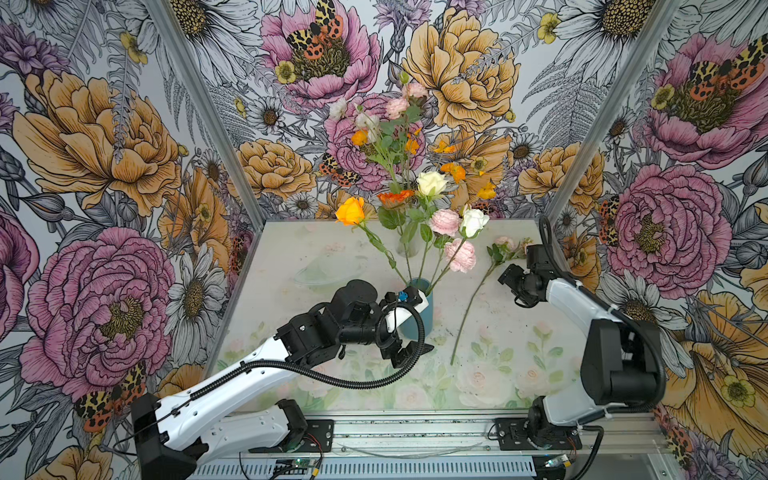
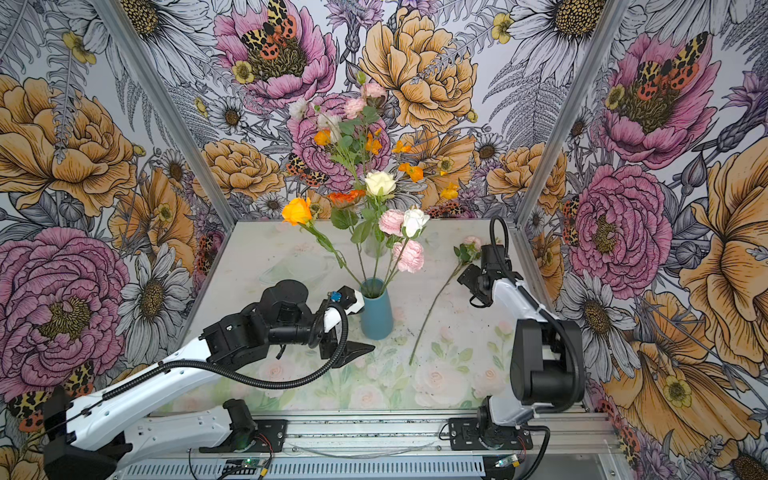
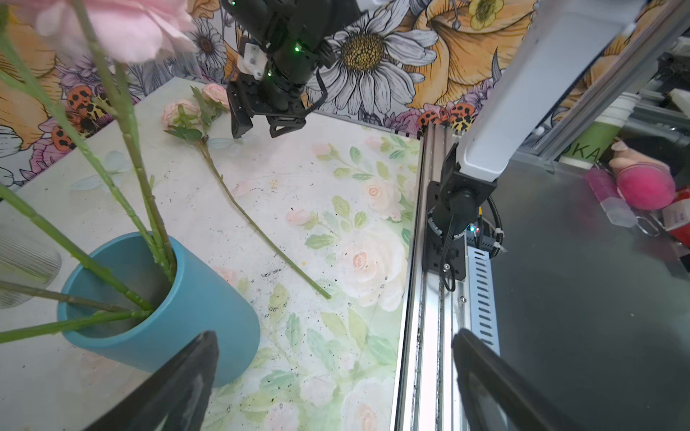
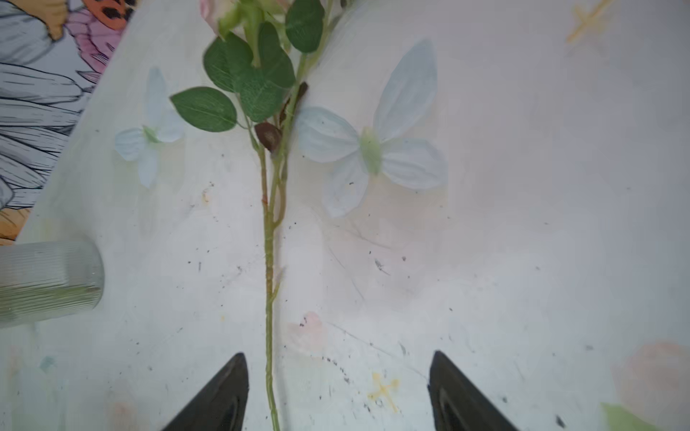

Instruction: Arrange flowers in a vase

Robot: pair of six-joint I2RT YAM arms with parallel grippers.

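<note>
A blue vase (image 2: 377, 314) stands upright mid-table, holding several stems: an orange rose (image 2: 297, 211), a cream rose (image 2: 380, 184), a white rose (image 2: 415, 221) and pink blooms (image 2: 409, 256). Close by its near left side is my left gripper, open, nothing between its fingers. One loose flower stem (image 4: 269, 301) lies flat on the table to the right of the vase, its pink blooms (image 1: 504, 243) and leaves toward the back. Over that stem's right side hangs my right gripper, its fingers apart and empty, with the stem nearer the left finger.
Behind the blue vase stands a clear glass vase (image 4: 54, 281) with more flowers (image 2: 352, 136) in it. The table's front right (image 1: 512, 360) is clear. A metal rail (image 3: 424, 301) runs along the front edge.
</note>
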